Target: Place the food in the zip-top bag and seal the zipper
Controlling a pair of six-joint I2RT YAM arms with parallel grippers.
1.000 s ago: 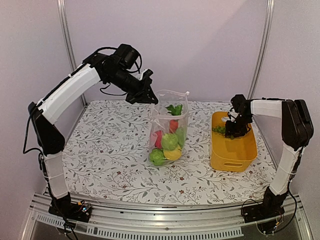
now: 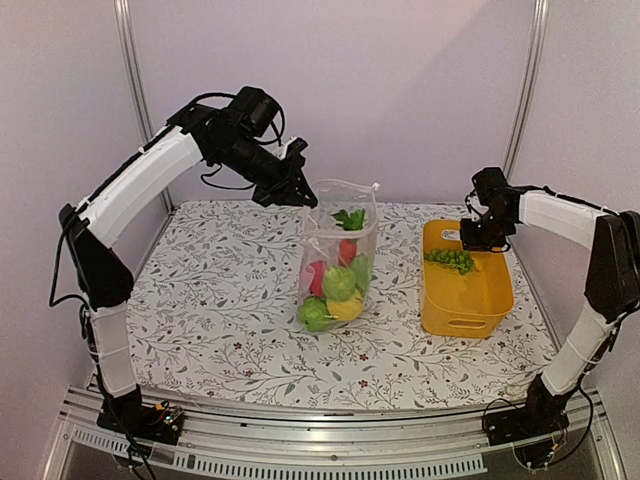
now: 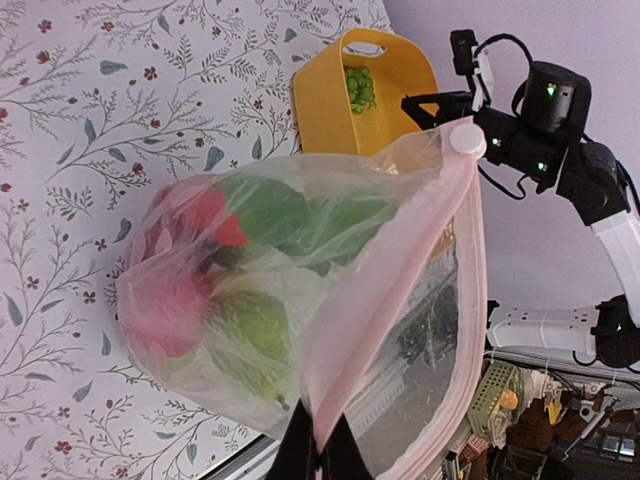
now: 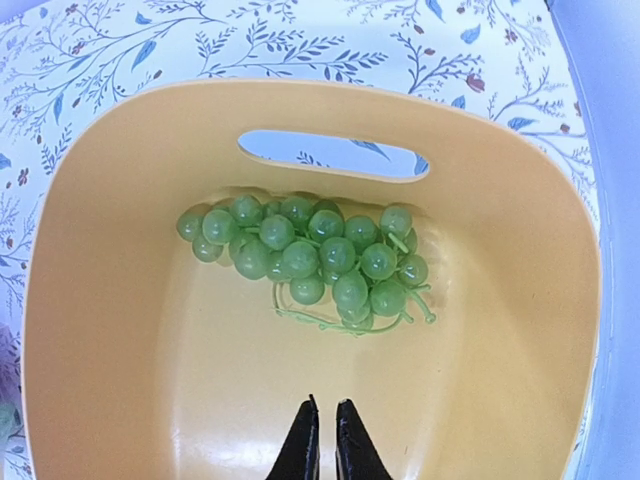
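The clear zip top bag (image 2: 338, 255) hangs upright over the table, its mouth open at the top. Inside it are several pieces of food, among them a yellow one (image 2: 346, 306), a green one (image 2: 314, 314) and red ones. My left gripper is shut on the bag's pink-white rim (image 3: 360, 330). A bunch of green grapes (image 4: 300, 255) lies on the floor of the yellow bin (image 4: 95, 300), beneath its handle slot. Over the bin, my right gripper stands slightly open, nothing between its fingers, clear of the grapes.
Apart from the grapes, the yellow bin (image 2: 468, 310) looks empty. It stands right of the bag with a strip of bare table between them. The table's left side (image 2: 220, 320) is free. A white zipper slider (image 3: 467, 138) sits at the bag's far corner.
My right gripper has risen and shifted toward the back right of the bin, uncovering the grapes, which stay inside. The left arm and bag have not visibly moved.
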